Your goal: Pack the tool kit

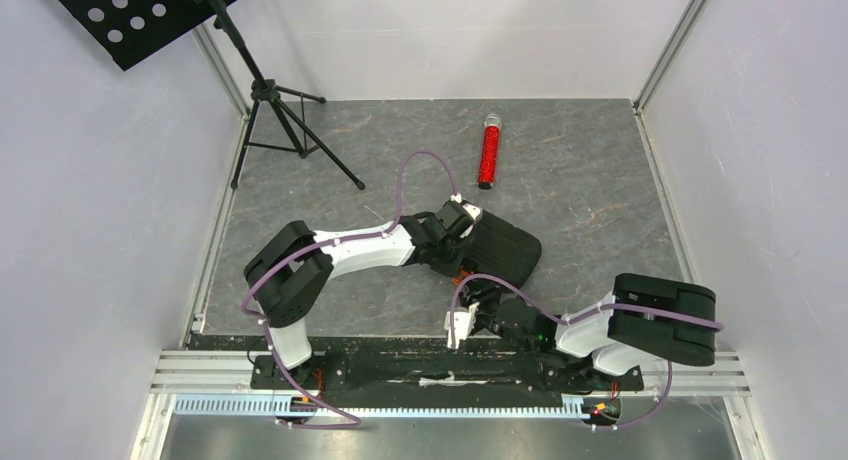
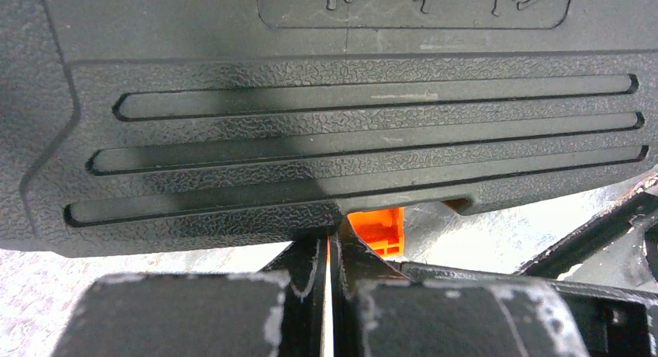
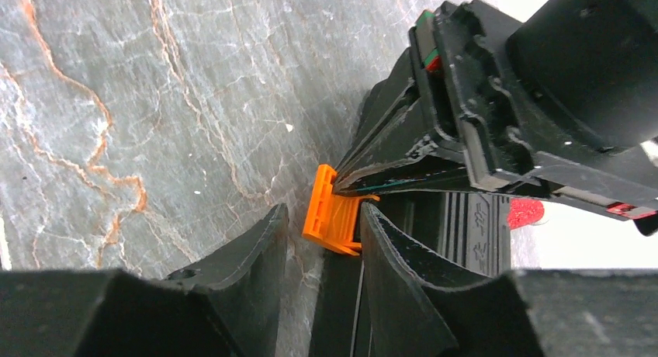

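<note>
The black tool kit case (image 1: 505,245) lies at the table's middle front, with an orange latch at its near edge. In the left wrist view its ribbed face (image 2: 349,124) fills the upper part; my left gripper is shut against its edge, beside the orange latch (image 2: 379,231). My right gripper is part open in the right wrist view, its fingertips on either side of the lower part of that latch, close to it; whether they touch it I cannot tell. The left gripper's tips reach the latch's upper part there.
A red cylinder (image 1: 489,155) lies behind the case. A black stand (image 1: 264,90) occupies the back left. The table is clear at the right and left of the case.
</note>
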